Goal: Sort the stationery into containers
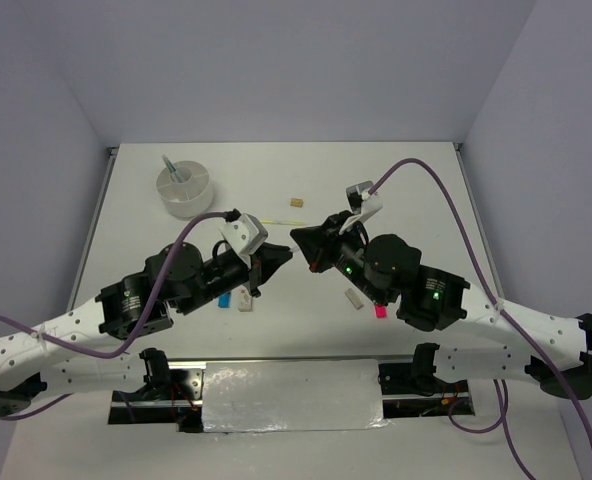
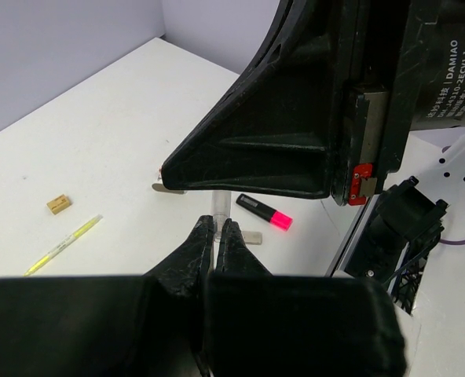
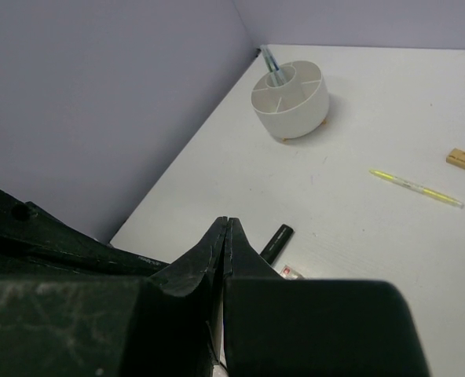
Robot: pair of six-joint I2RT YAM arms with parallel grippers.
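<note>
My left gripper [image 1: 276, 255] is shut on a clear slender pen or tube [image 2: 221, 210], seen upright between its fingertips in the left wrist view. My right gripper is shut, nothing visible between its fingertips, close beside the left one. The white round holder [image 1: 184, 200] stands back left with pens [image 3: 272, 67] in it. On the table lie a yellow highlighter pen [image 2: 64, 245], a tan eraser [image 1: 297, 202], a black-and-pink marker [image 2: 264, 212], a grey block [image 1: 354, 298] and a black-and-blue marker [image 3: 276, 245].
The white table [image 1: 406, 170] has free room at the back and right. Grey walls surround it on three sides. Both arms cover much of the front middle.
</note>
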